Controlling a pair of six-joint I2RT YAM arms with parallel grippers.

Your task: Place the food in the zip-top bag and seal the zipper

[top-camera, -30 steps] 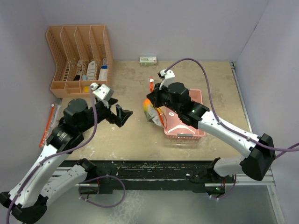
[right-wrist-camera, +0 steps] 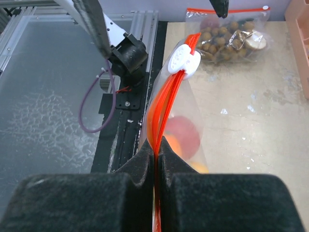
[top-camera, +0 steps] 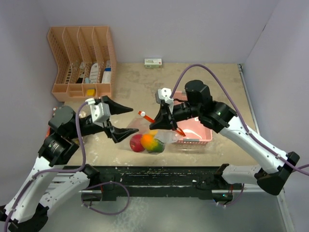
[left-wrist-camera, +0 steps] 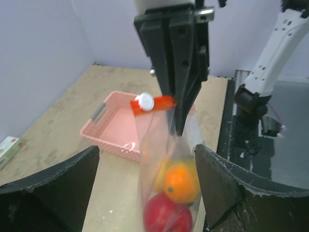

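A clear zip top bag [top-camera: 166,137] with an orange-red zipper hangs from my right gripper, which is shut on the zipper edge. A white slider [right-wrist-camera: 184,60] sits near the zipper's free end. Through the film I see a red fruit [left-wrist-camera: 166,213], an orange one [left-wrist-camera: 182,183] and, in the top view, something green and yellow [top-camera: 155,146]. My left gripper [top-camera: 129,120] stands open to the left of the bag, nothing between its fingers; in the left wrist view the bag shows beyond and between them.
An empty pink basket [top-camera: 198,130] stands behind and right of the bag. At the left edge lies another filled zip bag. A compartment rack [top-camera: 82,53] and a small green-white box [top-camera: 153,63] are at the back.
The right gripper has carried the bag leftward and forward, away from the basket; the fruit swung with it. The left gripper has opened wider and stands closer to the bag.
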